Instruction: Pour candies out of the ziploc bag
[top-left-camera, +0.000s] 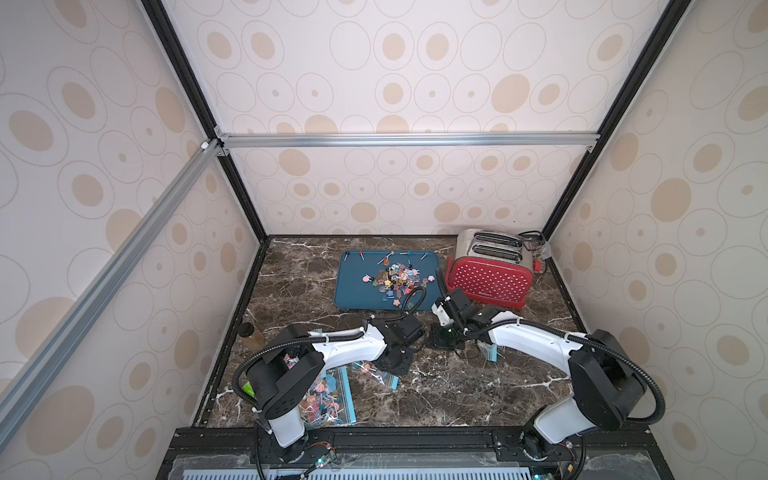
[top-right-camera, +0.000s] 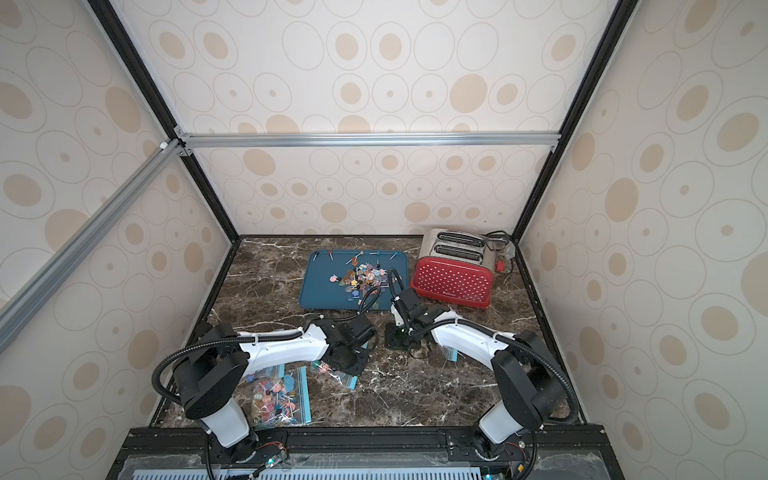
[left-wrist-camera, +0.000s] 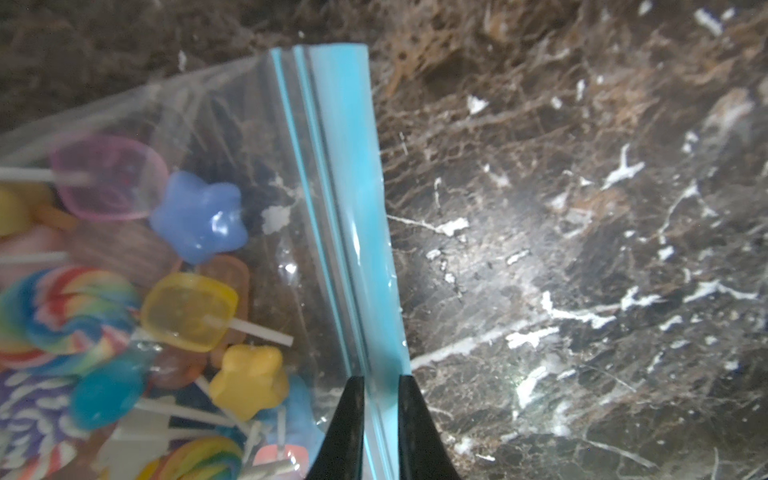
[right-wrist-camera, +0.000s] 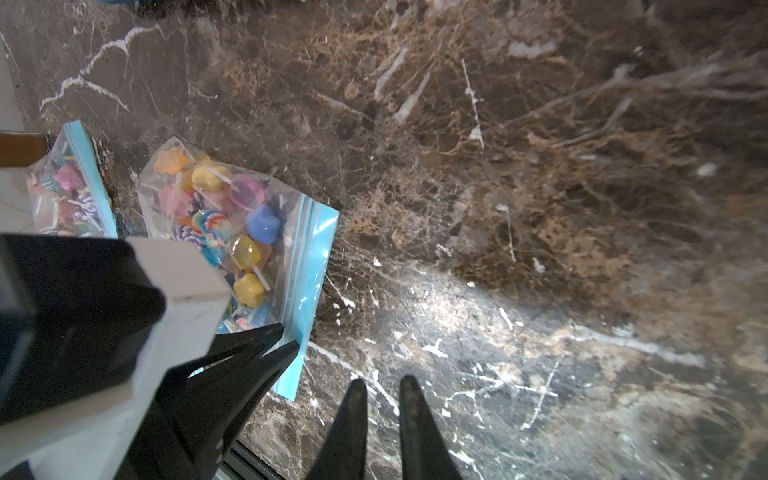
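Observation:
A clear ziploc bag of colourful lollipops (left-wrist-camera: 216, 304) lies on the marble table, its blue zip edge (left-wrist-camera: 352, 200) to the right. My left gripper is over that edge near its lower end, open. In the right wrist view the same bag (right-wrist-camera: 240, 232) lies beside another bag (right-wrist-camera: 68, 184), with the left gripper at its blue edge. My right gripper points at bare table, open. A larger bag of candies (top-left-camera: 324, 400) lies at the front left.
A blue tray (top-left-camera: 352, 288) with a pile of loose candies stands at the back centre. A red and steel toaster (top-left-camera: 488, 280) is at the back right. On the right of the table lies another blue-edged bag, partly hidden under my right arm.

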